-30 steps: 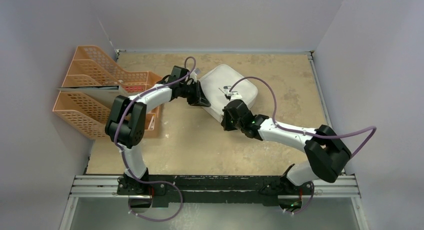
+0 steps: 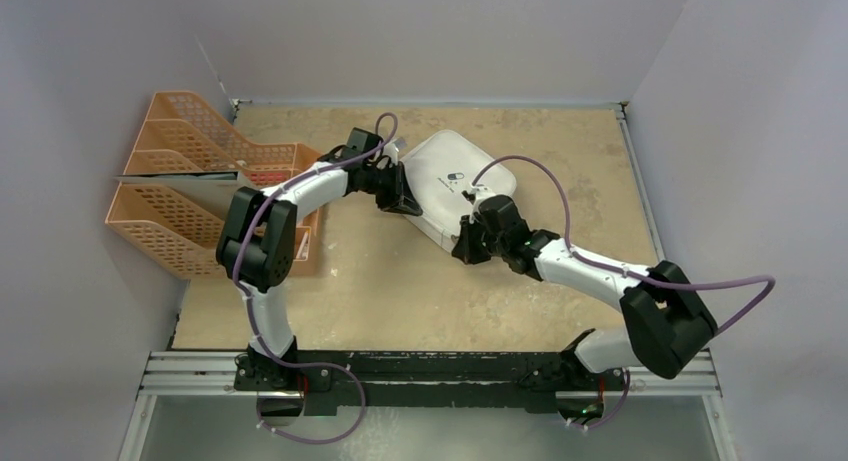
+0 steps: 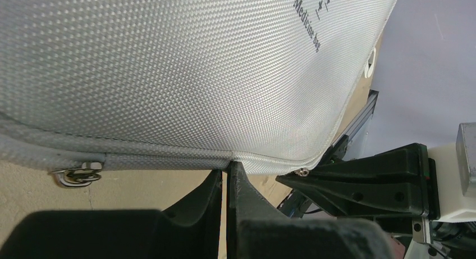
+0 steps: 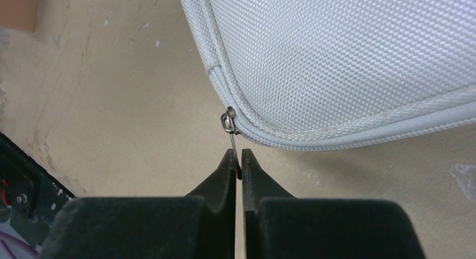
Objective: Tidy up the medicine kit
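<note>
The white medicine bag (image 2: 437,174) lies tilted on the table, its "Medicine bag" print visible in the left wrist view. My left gripper is shut on the bag's front edge, fingertips pinching the seam. One metal zipper pull (image 3: 78,175) hangs from that edge to its left. At the bag's near corner, my right gripper is shut on the thin tab of another zipper pull (image 4: 229,122). In the top view the grippers hide parts of the bag's front edge. Around the corner, the zipper looks closed in the right wrist view.
An orange basket (image 2: 150,234) with compartments stands at the left, close behind the left arm, a flat pale box or sheet (image 2: 192,188) leaning in it. Open table (image 2: 400,306) lies in front of the bag and to its right.
My right gripper has slid a little to the right along the bag's front edge. The left gripper and the bag have barely shifted.
</note>
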